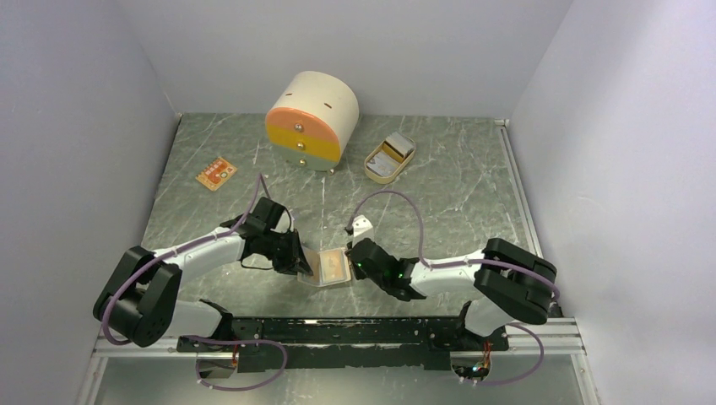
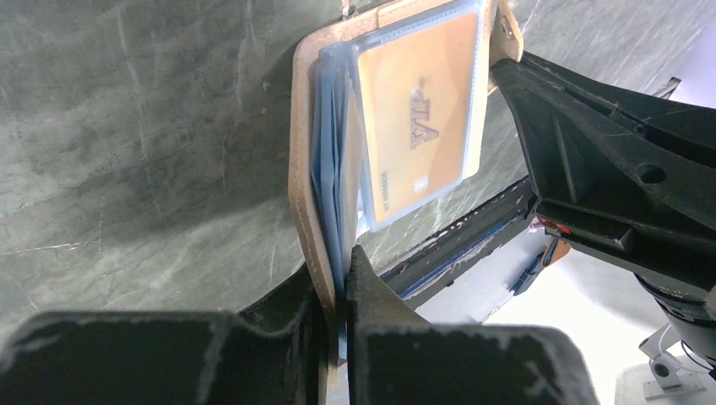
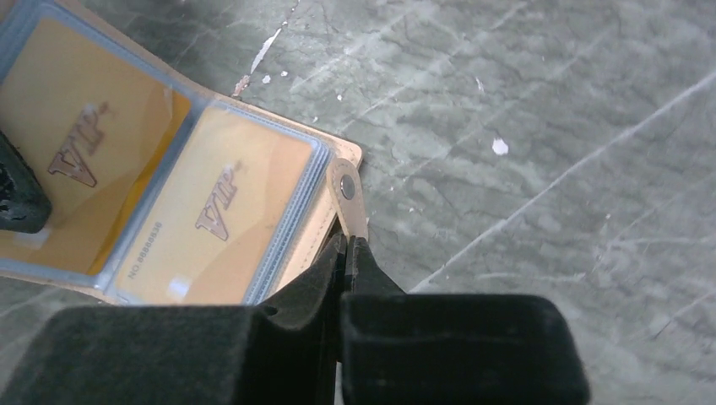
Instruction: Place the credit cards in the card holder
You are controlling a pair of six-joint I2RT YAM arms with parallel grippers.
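The open card holder (image 1: 333, 264) lies at the front middle, VIP cards (image 3: 224, 202) in its clear sleeves. My left gripper is shut on the holder's edge, with a tan cover and blue sleeves upright between its fingers. My right gripper is shut at the holder's right side, by the strap (image 3: 346, 190) with a metal snap; I cannot tell if it touches the strap.
A rounded drawer box (image 1: 312, 110) stands at the back, an oval tray (image 1: 370, 169) with grey items right of it, an orange flat item (image 1: 216, 173) at the left. The back right is otherwise clear.
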